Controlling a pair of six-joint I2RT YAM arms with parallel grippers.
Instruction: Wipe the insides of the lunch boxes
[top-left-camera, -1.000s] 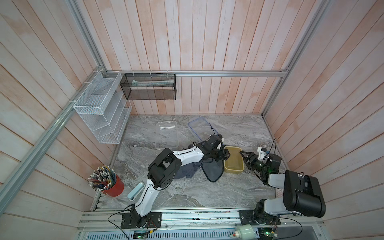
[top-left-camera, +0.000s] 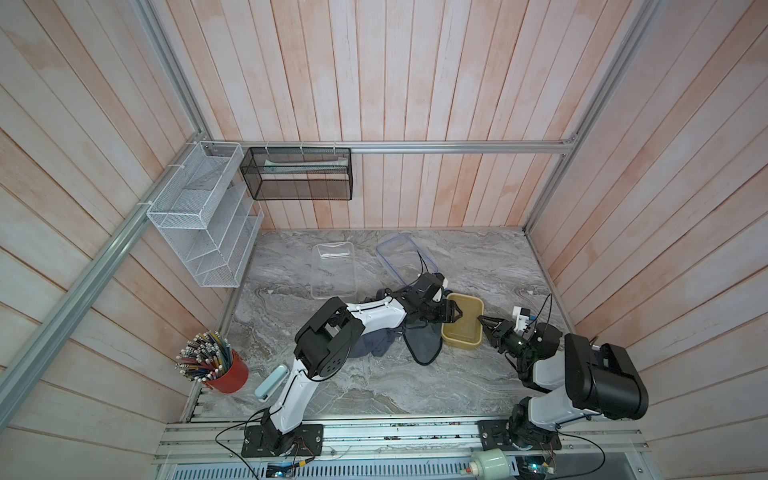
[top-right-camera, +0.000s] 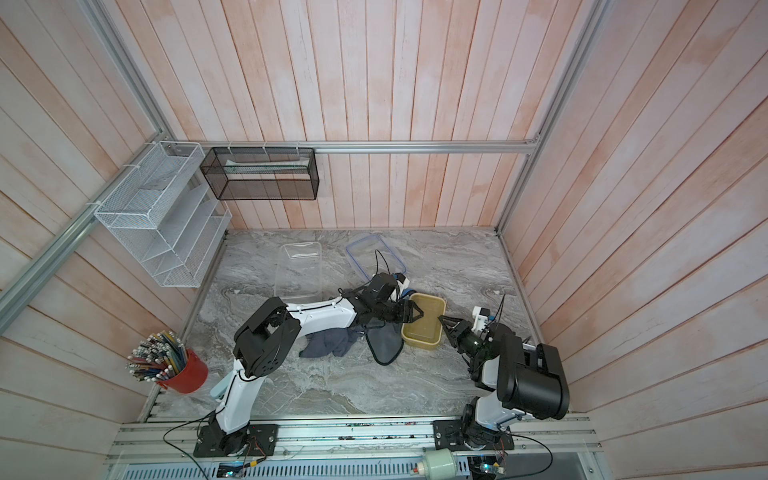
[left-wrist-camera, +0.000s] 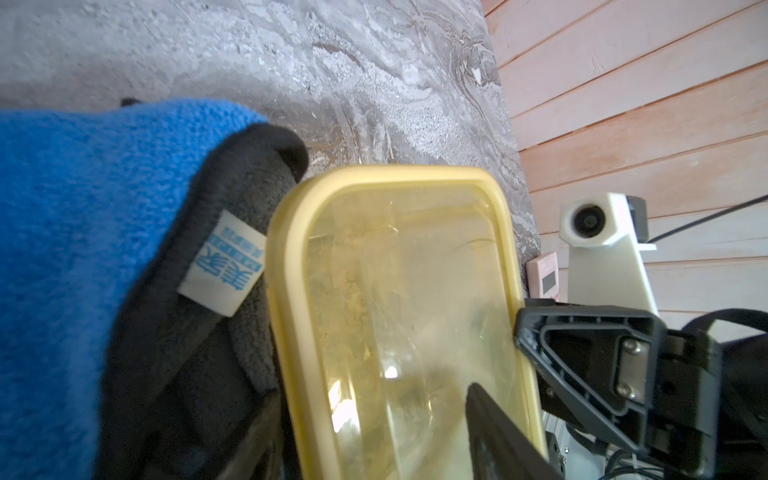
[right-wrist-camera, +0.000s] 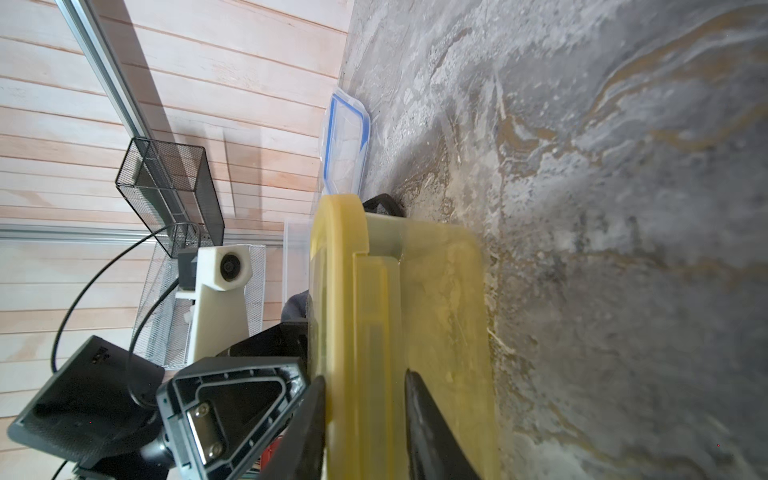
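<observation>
A yellow lunch box (top-left-camera: 464, 328) (left-wrist-camera: 400, 304) (right-wrist-camera: 432, 320) stands right of centre, its open top up in the top views, between my two grippers. My left gripper (top-left-camera: 450, 312) is at its left rim, fingers apart over that rim. My right gripper (top-right-camera: 448, 324) is at its opposite rim, fingertips either side of the wall, part open; contact is unclear. A dark cloth (top-right-camera: 385, 344) with a blue side (left-wrist-camera: 64, 256) lies beside the box, partly under my left arm. A clear box (top-left-camera: 333, 272) and a blue-rimmed box (top-left-camera: 392, 259) lie behind.
A red cup of pens (top-left-camera: 230, 376) and a light blue object (top-left-camera: 272, 382) are at the front left. Wire baskets (top-left-camera: 296, 188) hang on the rails. The back right of the worktop (top-left-camera: 496, 264) is clear.
The yellow box has shifted slightly left and toward the front. My right gripper has moved the same way with it. My left arm is nearly still.
</observation>
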